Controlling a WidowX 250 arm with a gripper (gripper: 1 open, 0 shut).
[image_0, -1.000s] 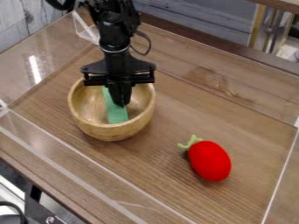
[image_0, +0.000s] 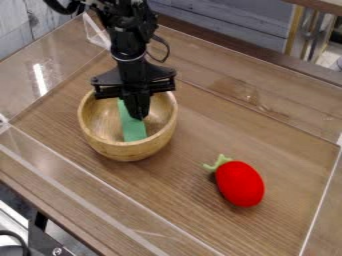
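Note:
A yellow wooden-looking bowl (image_0: 150, 147) sits on the left half of the table, with a green elongated object (image_0: 131, 127) inside it. My black gripper (image_0: 131, 95) reaches down over the bowl's back part, at the top end of the green object. Its fingertips are small and dark here; it looks shut, and I cannot see clearly whether anything is between them. A red strawberry-like toy (image_0: 238, 183) with a green stem lies on the table at the lower right, apart from the bowl.
Apart from the red toy, the wooden table (image_0: 254, 110) is clear on the right and at the front. A low rail or ledge runs along the back right edge. Cables show at the lower left corner.
My gripper has shifted slightly to the left over the bowl. The green object and the red toy look about the same.

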